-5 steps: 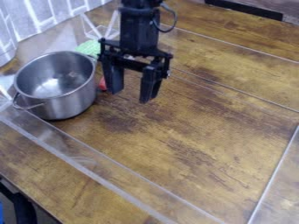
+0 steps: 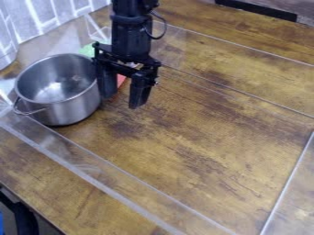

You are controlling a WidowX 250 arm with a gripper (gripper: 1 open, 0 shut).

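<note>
My black gripper (image 2: pixel 124 84) hangs at the upper middle left, just right of a steel pot (image 2: pixel 57 92). Its two dark fingers stand apart, one near the pot's rim and the other further right, with no object visible between them. Behind the gripper, partly hidden, are a small red item (image 2: pixel 117 82) and a green item (image 2: pixel 92 52).
The wooden tabletop (image 2: pixel 208 147) is clear to the right and in front. A clear edging runs along the left and lower left, with a light ribbed surface (image 2: pixel 31 27) at the upper left and a dark bar (image 2: pixel 258 9) at the top right.
The gripper has moved left toward the pot over the last second, now covering more of the green item. The pot has not visibly moved.
</note>
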